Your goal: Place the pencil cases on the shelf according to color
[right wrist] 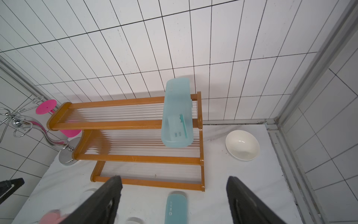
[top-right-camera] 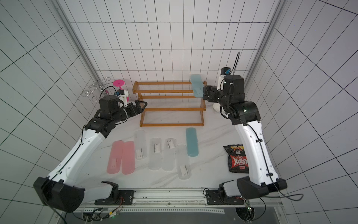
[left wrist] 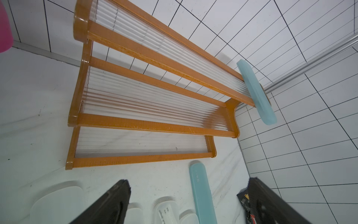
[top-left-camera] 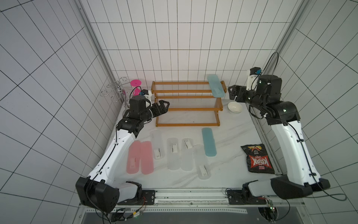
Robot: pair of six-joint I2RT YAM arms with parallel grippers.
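Note:
One blue pencil case lies across the right end of the wooden shelf's top level, its near end jutting past the front rail. My right gripper is open and apart from it, nothing between its fingers. A second blue case rests on the table in front of the shelf. Left of it lie several clear cases and two pink cases. Open and empty, my left gripper hangs before the shelf's left side. The shelf's lower levels hold nothing.
A white bowl stands right of the shelf. At the back left are a metal rack and a pink object. A black snack bag lies at the table's right. Tiled walls enclose the sides and back.

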